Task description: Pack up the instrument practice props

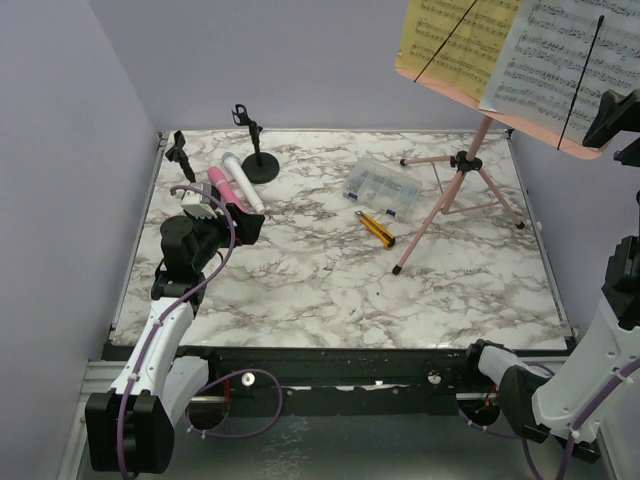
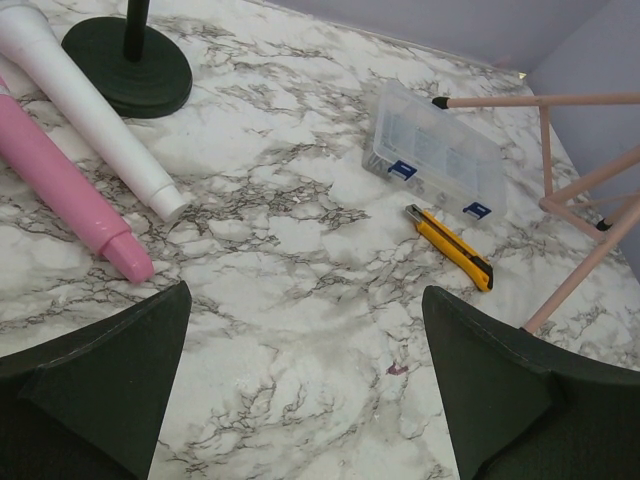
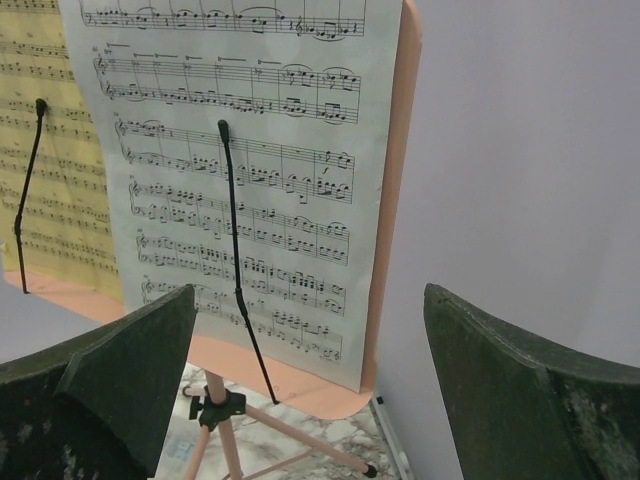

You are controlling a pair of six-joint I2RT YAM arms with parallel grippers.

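Observation:
At the right of the table a pink music stand [image 1: 453, 183] stands on its tripod, its desk holding a yellow sheet [image 1: 455, 40] and a white sheet [image 3: 225, 190] under black page arms. My right gripper is open in front of the white sheet, nothing between its fingers. My left gripper is open over bare marble. Behind it lie a pink microphone [image 2: 65, 185] and a white microphone [image 2: 95, 115]. Two black microphone stands, one with a round base [image 1: 260, 167], are at the back left.
A clear compartment box [image 1: 383, 186] lies near the stand's legs, with a yellow utility knife [image 1: 376, 229] in front of it. The table's front half [image 1: 330, 300] is clear. Walls rise at the back and both sides.

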